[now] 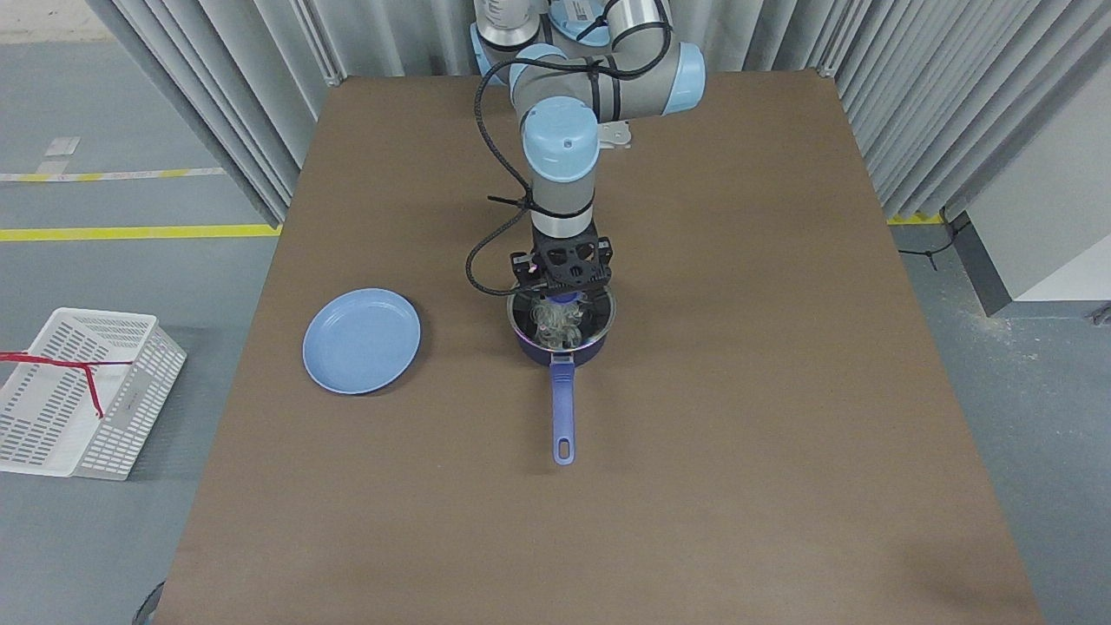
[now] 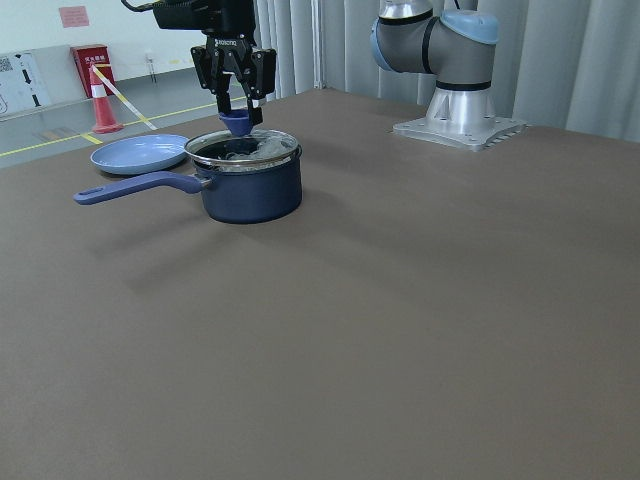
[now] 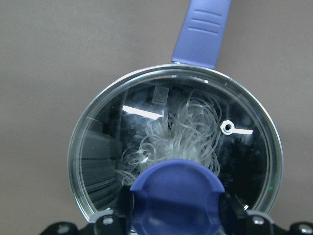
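Note:
A dark blue saucepan point(image 2: 250, 200) with a long purple-blue handle point(image 1: 562, 411) stands in the middle of the table, handle toward the front view's camera. On it is a glass lid point(image 3: 102, 147) with a purple knob point(image 3: 177, 198); clear stringy contents show through the glass. My gripper point(image 2: 238, 110) points down over the lid, its fingers on either side of the knob, apparently shut on it. The lid sits on the pan or very close above it.
A light blue plate point(image 1: 360, 339) lies left of the pan in the front view. The table point(image 1: 781, 437) is otherwise clear. A white basket point(image 1: 125, 417) with red straps stands on the floor to the left.

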